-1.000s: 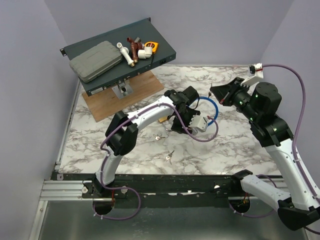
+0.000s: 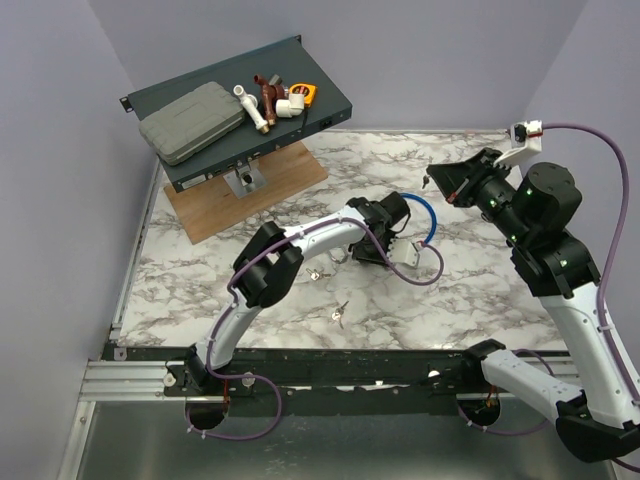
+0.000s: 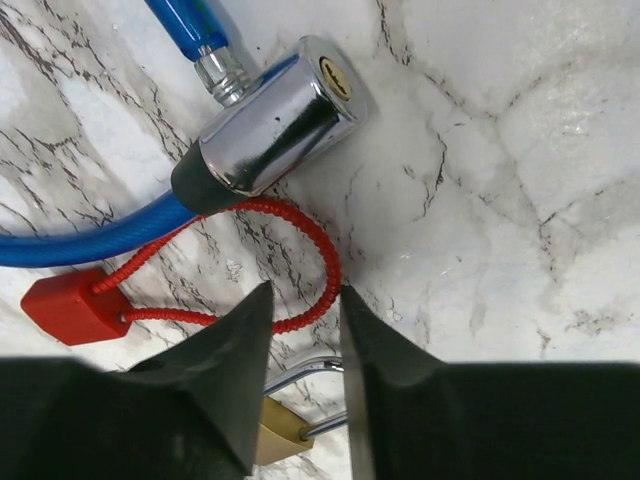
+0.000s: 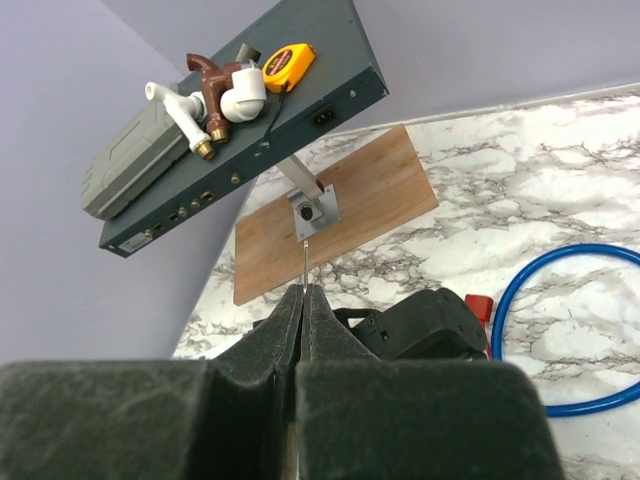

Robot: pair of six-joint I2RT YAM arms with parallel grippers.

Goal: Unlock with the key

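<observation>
In the left wrist view, a blue cable lock shows its chrome cylinder (image 3: 275, 120), with a brass keyhole (image 3: 335, 78) facing up and right. A red beaded cable lock (image 3: 335, 255) lies against it, its red block (image 3: 75, 305) to the left. My left gripper is part open over the red loop, nothing gripped. Below, a brass padlock (image 3: 282, 430) is partly hidden by its fingers. My right gripper is shut, with a thin key (image 4: 305, 262) protruding from its fingertips. From above, this key (image 2: 425, 182) hangs clear of the table beside the blue cable (image 2: 425, 212).
Loose keys (image 2: 340, 314) and another key set (image 2: 317, 274) lie on the marble table. At the back left, a dark tilted shelf (image 2: 325, 100) on a wooden base (image 2: 205, 212) holds a grey case (image 2: 192, 122) and pipe fittings. The table's front right is clear.
My left arm has shifted right and slightly toward the front, now covering the orange-yellow item seen beside it earlier. My right arm has moved slightly right, the key still at its tips.
</observation>
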